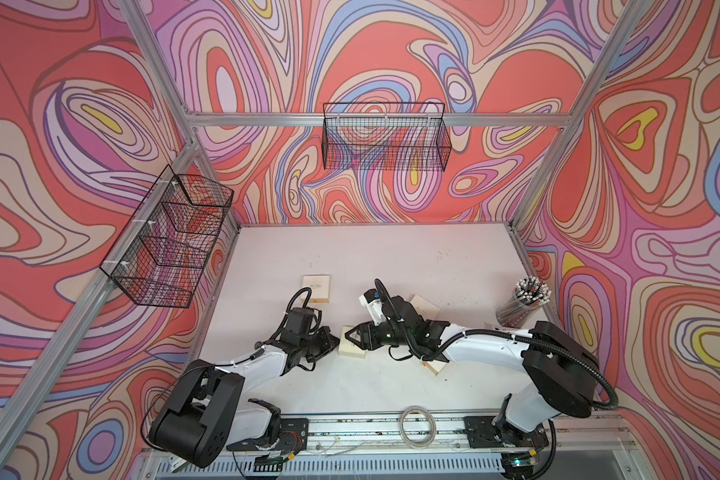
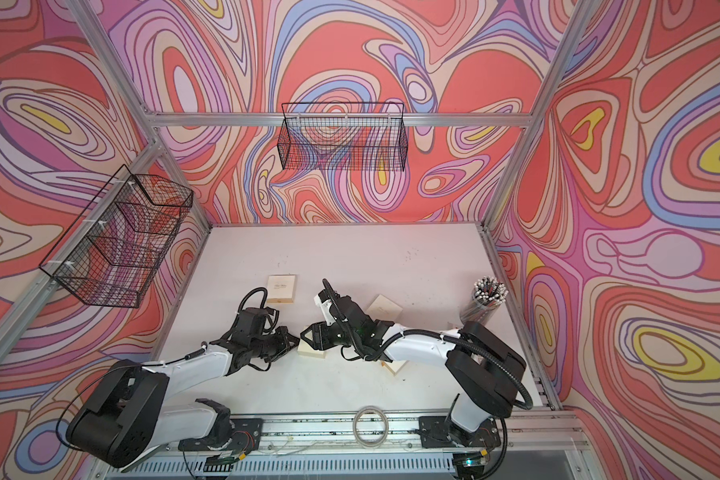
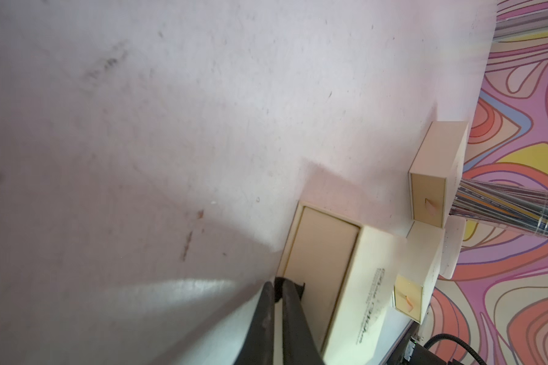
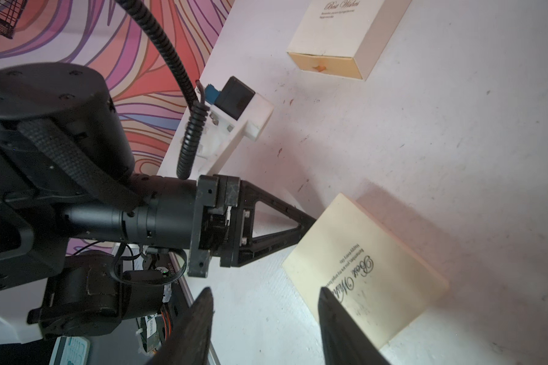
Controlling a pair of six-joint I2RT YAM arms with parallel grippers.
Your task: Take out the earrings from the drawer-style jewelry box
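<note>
A cream jewelry box [image 4: 362, 273] with "Best Wishes" on its lid lies between my two grippers; its drawer front [image 3: 319, 255] faces the left arm. My left gripper is shut, its tips right at that front. Whether a pull tab is pinched between them cannot be made out. From the right, my right gripper hovers by the box's near corner, fingers apart and nothing between them. In the top left view it partly covers the box [image 1: 353, 350]. No earrings show.
Another such box [image 1: 316, 286] lies at the back left. Two more boxes [image 3: 435, 170] [image 3: 419, 267] lie under or beside the right arm. A clear holder of sticks [image 1: 525, 300] stands at the right edge. The strip along the table's back edge is free.
</note>
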